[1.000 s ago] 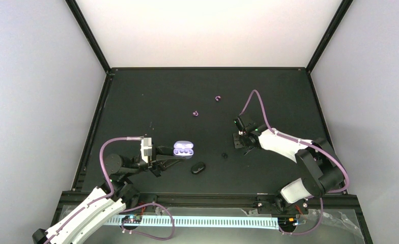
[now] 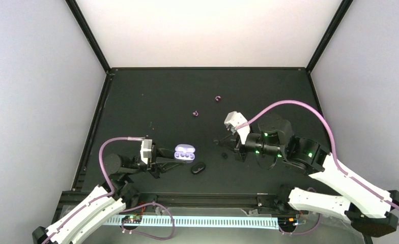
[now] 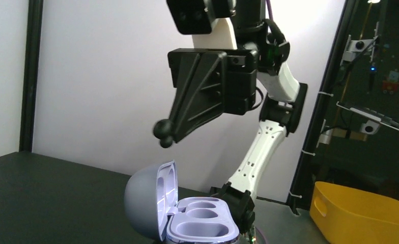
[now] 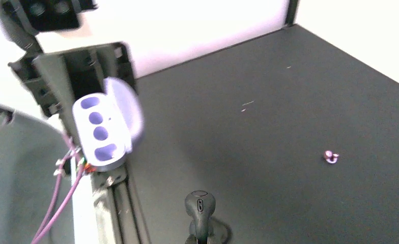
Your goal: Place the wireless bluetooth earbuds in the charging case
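A lavender charging case stands with its lid open, my left gripper shut on it. Its wells look empty in the left wrist view, where the case sits at the bottom. My right gripper is to the right of the case, apart from it, shut on a black earbud by its stem, head pointing outward. In the left wrist view that earbud hangs above and behind the open case. Two purple earbuds, a nearer one and a farther one, lie on the table.
A black closed case lies on the table just right of the left gripper. Another small black earbud rests near the right gripper. The far part of the black table is mostly clear.
My right arm has swung round, its gripper now reaching left and turned toward the case. The lavender case has shifted very slightly in the left gripper's hold. Purple earbuds and black case are unmoved.
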